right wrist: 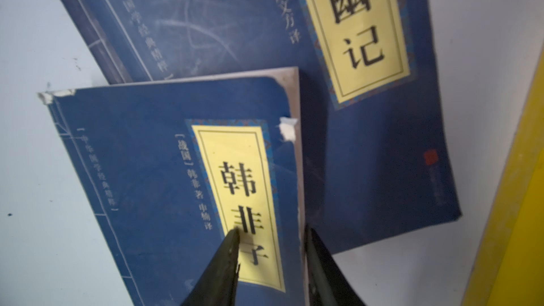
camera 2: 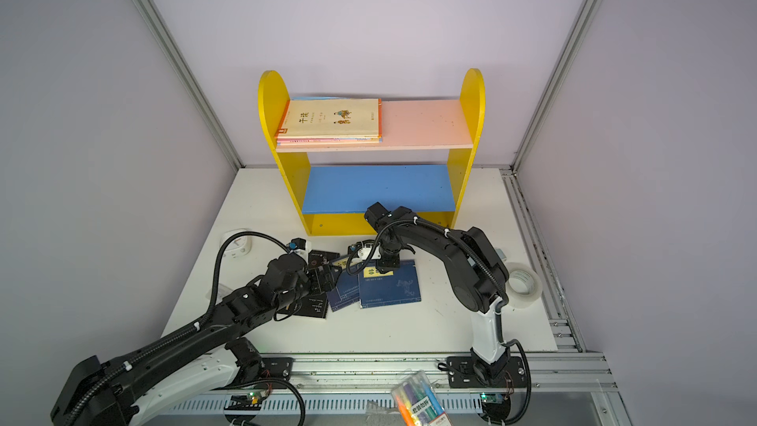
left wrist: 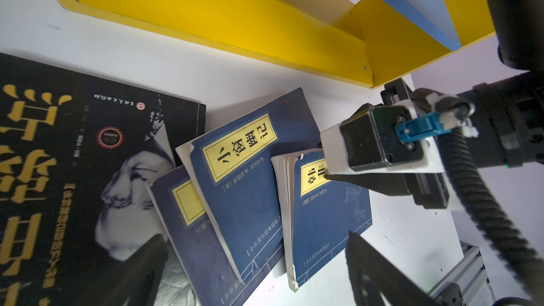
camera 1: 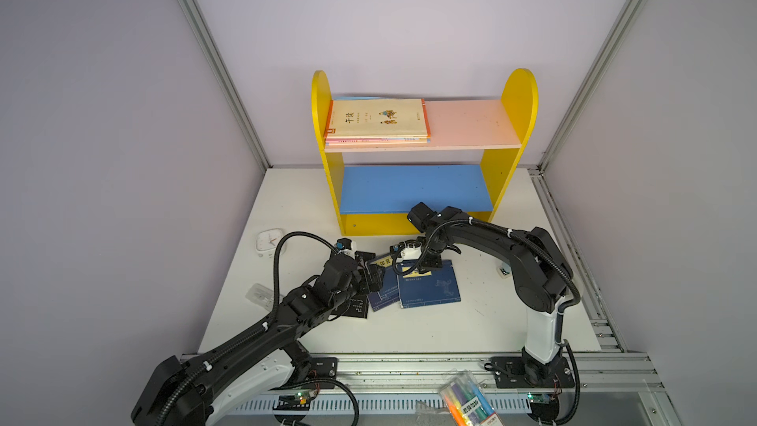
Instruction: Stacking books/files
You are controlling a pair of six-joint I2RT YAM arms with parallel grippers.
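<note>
Three blue books lie overlapping on the table: a lower one [left wrist: 189,232], a middle one [left wrist: 243,187] with a yellow title label, and the right-hand book [right wrist: 147,136] whose corner is worn. The right-hand book partly covers the middle one in the right wrist view. My right gripper is partly open over its label and edge; no book is gripped. A black book [left wrist: 68,153] with a portrait lies at the left. My left gripper is wide open above the books, nothing between its fingers.
A yellow shelf unit stands behind, its blue lower shelf [camera 1: 414,187] empty. Stacked books [camera 1: 378,119] fill the left of the pink upper shelf [camera 1: 473,122]. A white clock [camera 1: 269,241] sits at left, a tape roll [camera 2: 521,284] at right. Front table is clear.
</note>
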